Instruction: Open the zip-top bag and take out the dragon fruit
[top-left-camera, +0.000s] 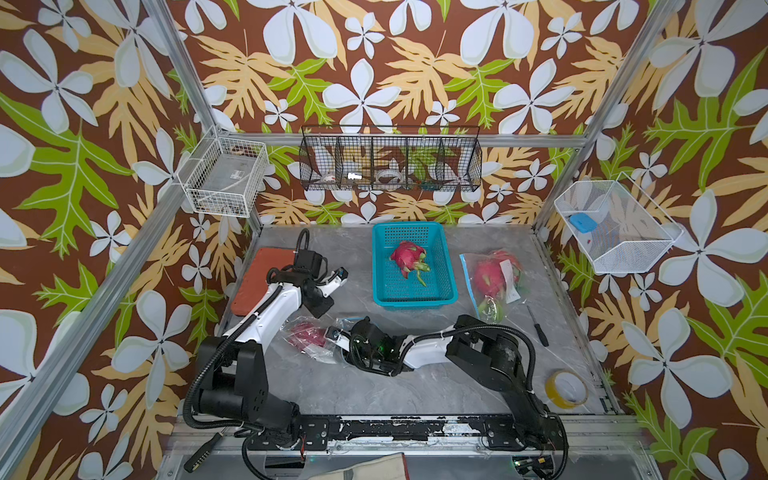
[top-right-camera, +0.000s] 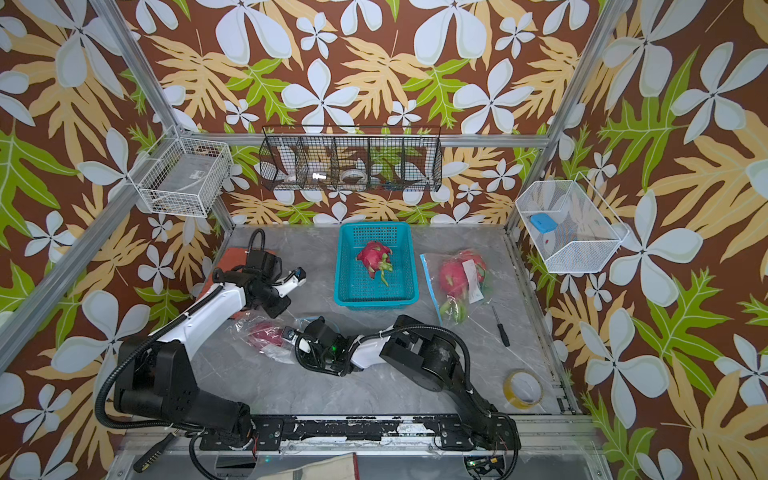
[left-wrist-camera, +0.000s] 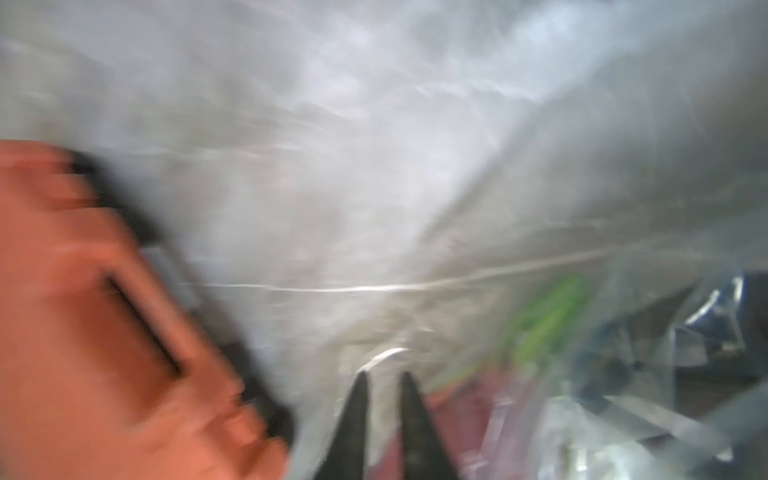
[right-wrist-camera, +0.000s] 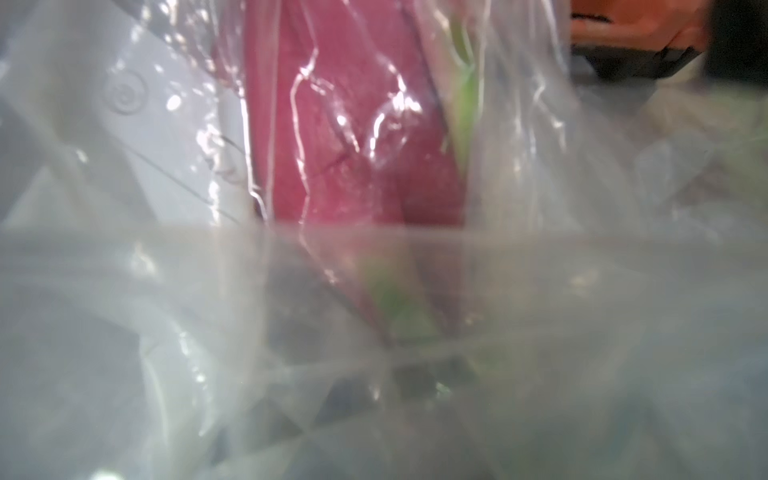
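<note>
Near the left front of the table lies a clear zip top bag (top-left-camera: 324, 352) with a pink dragon fruit (top-left-camera: 304, 333) inside. My left gripper is over the bag, with a narrow gap between its fingertips; blur hides whether film lies there. The fruit (left-wrist-camera: 488, 408) shows just beyond them under the plastic. From the right, my right gripper (top-left-camera: 334, 339) reaches to the bag beside the fruit. In the right wrist view, bag film (right-wrist-camera: 560, 264) crosses in front of the fruit (right-wrist-camera: 360, 120), and the right fingers cannot be made out.
A teal basket (top-left-camera: 385, 297) at the back centre holds another dragon fruit (top-left-camera: 409, 257). Right of it lies a second bagged fruit (top-left-camera: 489, 277). A screwdriver (top-left-camera: 541, 334) and tape roll (top-left-camera: 565, 389) sit at right, an orange-red plastic case (top-left-camera: 260, 276) at left.
</note>
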